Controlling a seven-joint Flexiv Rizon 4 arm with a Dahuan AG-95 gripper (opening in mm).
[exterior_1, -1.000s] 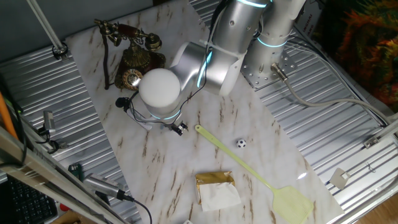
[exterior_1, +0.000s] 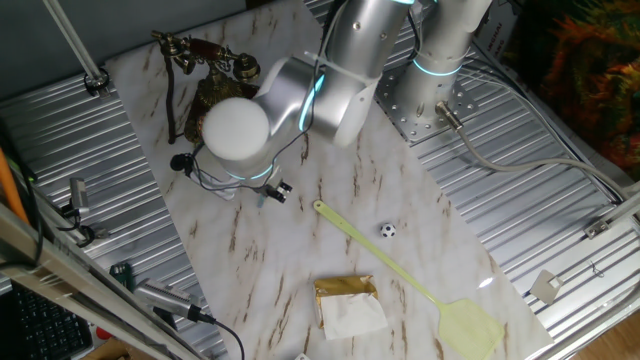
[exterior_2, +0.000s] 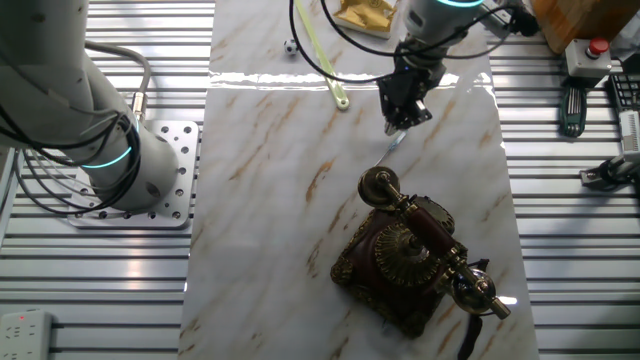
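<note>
My gripper (exterior_1: 284, 192) hangs over the marble-patterned board, between the antique telephone (exterior_1: 215, 90) and the handle end of a pale green fly swatter (exterior_1: 375, 247). In exterior view 2 the gripper (exterior_2: 408, 118) is dark against the board, with the telephone (exterior_2: 405, 250) nearer that camera. Close to the fingertips shows a small light-blue and white thin item (exterior_2: 396, 142); whether they touch it is unclear. How far apart the fingers stand cannot be made out. My wrist covers part of the telephone in exterior view 1.
A small black-and-white ball (exterior_1: 388, 230) lies beside the swatter. Near the front is a gold and white packet (exterior_1: 350, 308). Bare board (exterior_2: 260, 230) stretches between the robot base and the telephone. Loose cables loop around my wrist.
The arm has shifted left and slightly up in exterior view 1, toward the telephone, hiding its dial. A bluish bit now shows beside the gripper. Swatter, ball and packet have not moved.
</note>
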